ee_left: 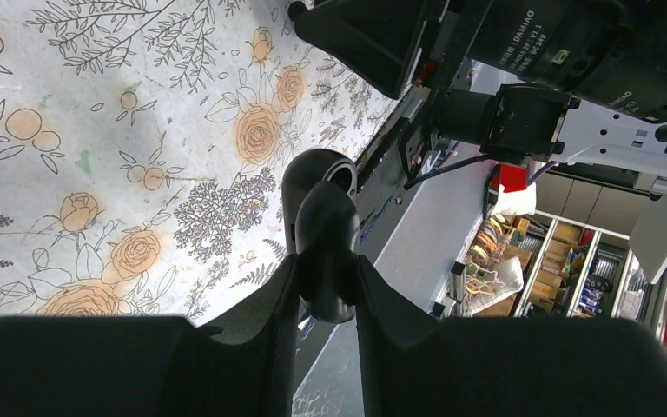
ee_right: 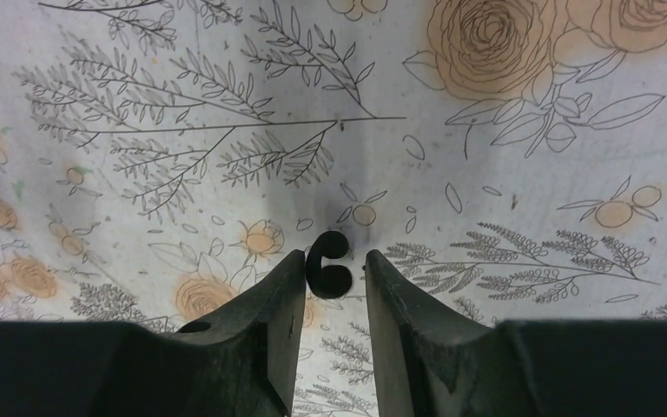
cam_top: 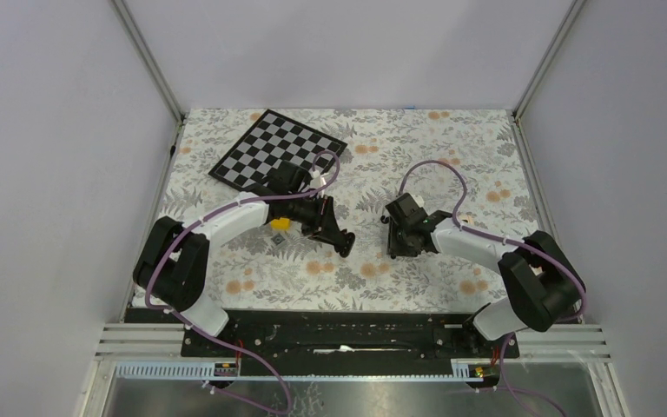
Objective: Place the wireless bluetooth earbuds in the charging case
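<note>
The black charging case (ee_left: 326, 234) is pinched between the fingers of my left gripper, its lid swung open. In the top view, the case (cam_top: 345, 243) is held near the table's middle. My right gripper points at the table with its fingers part open. A black earbud (ee_right: 328, 280) lies between its fingers, close to the left finger, with a gap to the right one. From above, that earbud (cam_top: 392, 256) shows at the tip of the right gripper. A second earbud (cam_top: 385, 219) lies farther back on the table.
A checkered board (cam_top: 280, 148) lies at the back left. A yellow block (cam_top: 280, 223) and a small grey square (cam_top: 278, 239) sit beneath the left arm. The flowered tabletop (cam_top: 425, 135) is clear at the back right.
</note>
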